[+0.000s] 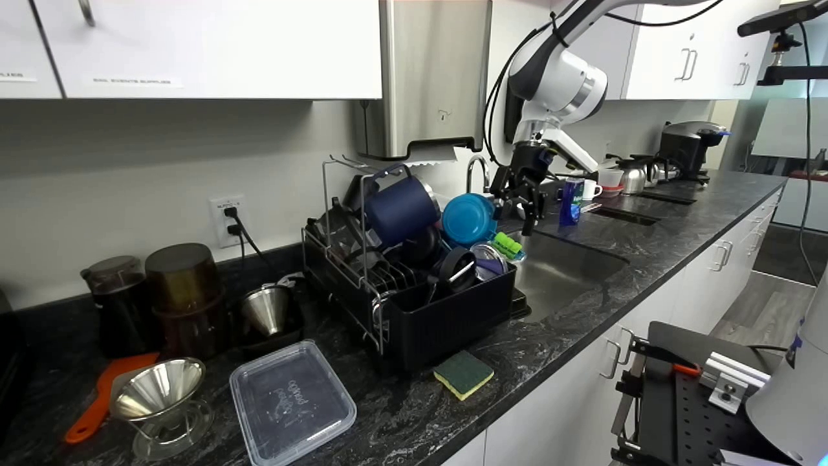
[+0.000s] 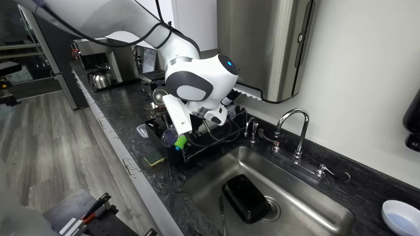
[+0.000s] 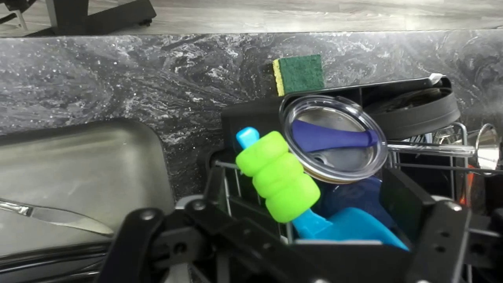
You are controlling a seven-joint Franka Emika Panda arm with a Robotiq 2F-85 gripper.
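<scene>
A bright green ribbed handle (image 3: pixel 279 177) with a blue tip and a blue neck lies over the near end of the black dish rack (image 1: pixel 446 330). Its neck runs to a blue piece (image 3: pixel 360 226), which shows as a round blue face (image 1: pixel 469 218) in exterior view 1. My gripper is open above the rack, its fingers spread to either side of the green handle's lower end in the wrist view. No contact with it can be made out. In exterior view 2 the arm largely hides the gripper, while the green handle (image 2: pixel 180 142) shows below.
A clear lid with a purple tab (image 3: pixel 335 139) and a dark blue mug (image 1: pixel 403 210) crowd the rack. A green sponge (image 1: pixel 464 374) lies on the counter. The sink (image 2: pixel 236 165) holds a black container (image 2: pixel 246 198) and a knife (image 3: pixel 70 219).
</scene>
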